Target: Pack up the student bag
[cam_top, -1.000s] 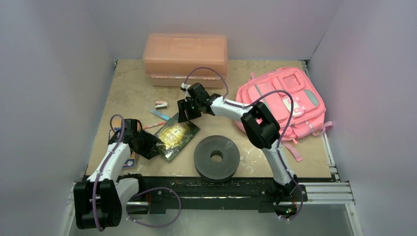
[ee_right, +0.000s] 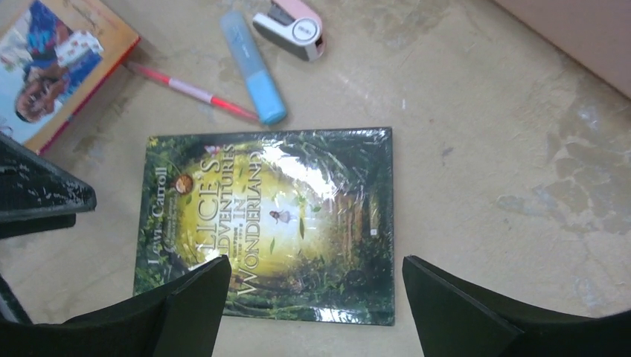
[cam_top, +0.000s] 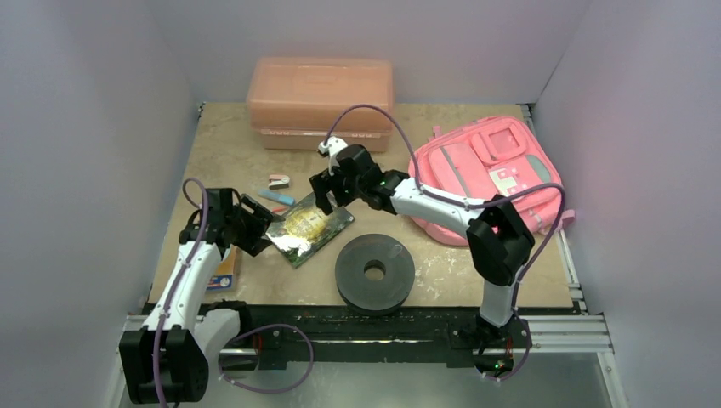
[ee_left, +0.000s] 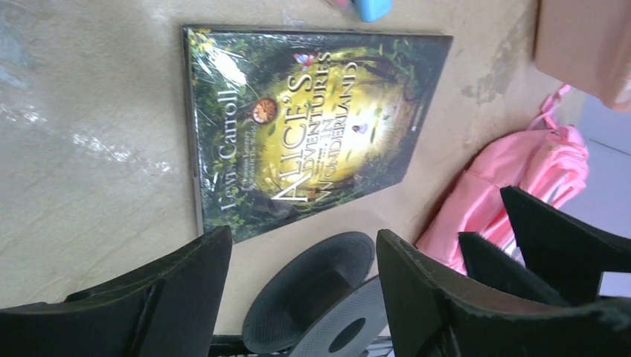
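The Alice's Adventures in Wonderland book [cam_top: 308, 223] [ee_left: 305, 126] [ee_right: 312, 223] lies flat on the table, cover up. At its left end, my left gripper [cam_top: 269, 227] is open; nothing shows between its fingers. Over the book's upper right part is my right gripper [cam_top: 326, 191], also open, its fingers apart and no object held. The pink bag [cam_top: 489, 174] rests on the right side of the table, partly covered by my right arm. A blue highlighter [cam_top: 277, 197] [ee_right: 254, 71], a red pen [ee_right: 195, 92] and a pink stapler [cam_top: 279, 181] [ee_right: 292, 28] lie beyond the book.
Another book [cam_top: 223, 274] [ee_right: 56, 71] lies at the left, partly under my left arm. A dark round spool [cam_top: 374, 293] stands at the front middle. The salmon-coloured box [cam_top: 321, 93] fills the back. Table between box and bag is bare.
My left gripper has moved a little away from the table's front edge, and its fingers have spread. The book has shifted slightly right. My right arm's elbow has swung right, its gripper slightly too.
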